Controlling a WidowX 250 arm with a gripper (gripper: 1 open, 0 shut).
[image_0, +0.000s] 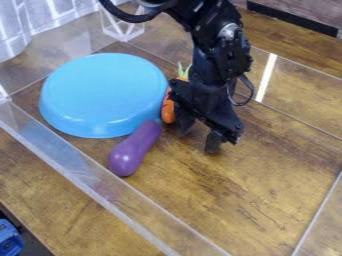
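Note:
My black arm comes down from the top centre to the gripper, which sits low over the wooden table just right of an orange object, largely hidden by it. Whether its fingers are open or shut on something is unclear. A purple eggplant-like object lies below and left of the gripper, and a blue plate or bowl is at the left. A yellow-green bit shows behind the arm.
Bare wooden table fills the right and bottom. A clear rail or wall runs along the left side, with a blue object at the bottom-left corner.

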